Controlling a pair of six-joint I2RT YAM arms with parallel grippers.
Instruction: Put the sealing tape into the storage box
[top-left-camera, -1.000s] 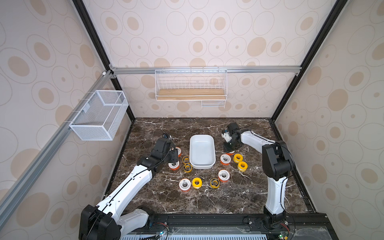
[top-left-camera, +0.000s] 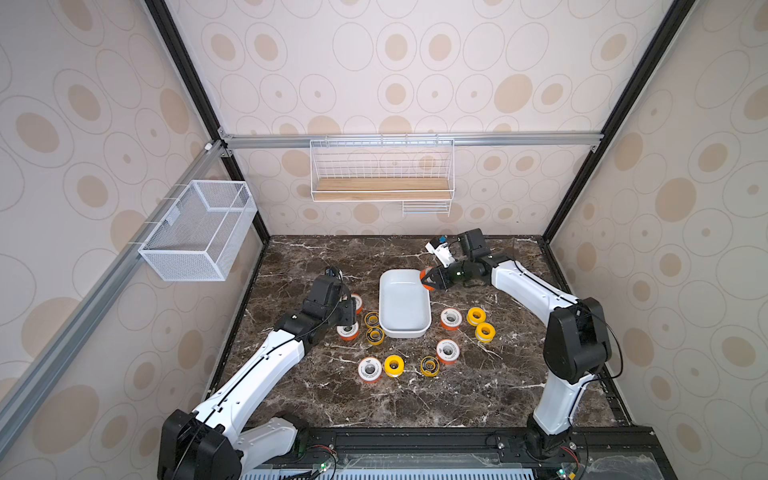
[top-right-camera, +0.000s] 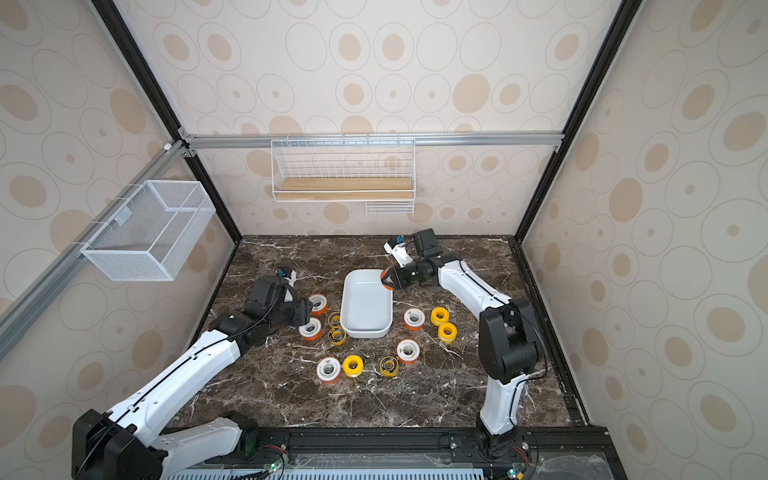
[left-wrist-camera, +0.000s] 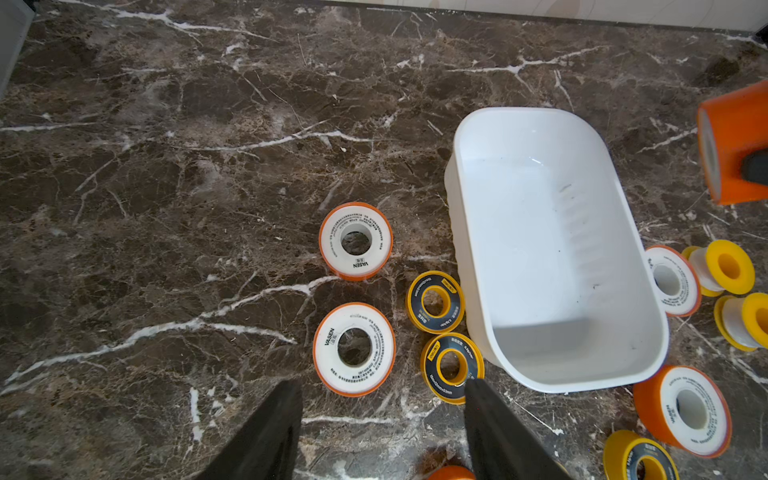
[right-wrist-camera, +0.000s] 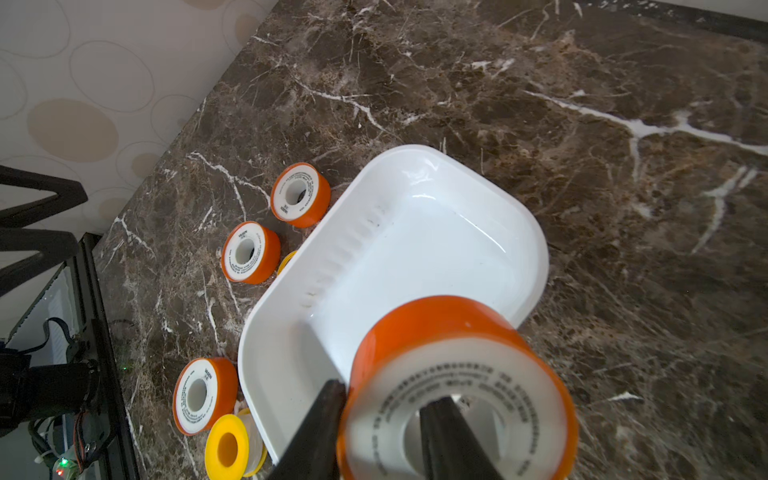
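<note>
An empty white storage box (top-left-camera: 405, 300) sits mid-table, ringed by orange-white and yellow tape rolls. My right gripper (top-left-camera: 432, 278) is shut on an orange sealing tape roll (right-wrist-camera: 448, 336), held above the box's right rim, one finger in the roll's hole. My left gripper is open with nothing visible between its fingers, raised left of the box over two orange-white rolls (left-wrist-camera: 353, 348) and two black-yellow rolls (left-wrist-camera: 432, 301).
A mesh basket (top-left-camera: 197, 232) hangs on the left wall and a wire shelf (top-left-camera: 381, 189) on the back wall. The table's back strip (top-left-camera: 320, 252) is clear; more rolls lie in front and right of the box.
My right gripper has risen and moved left to the box, carrying the orange roll up from the table. The left arm looks still.
</note>
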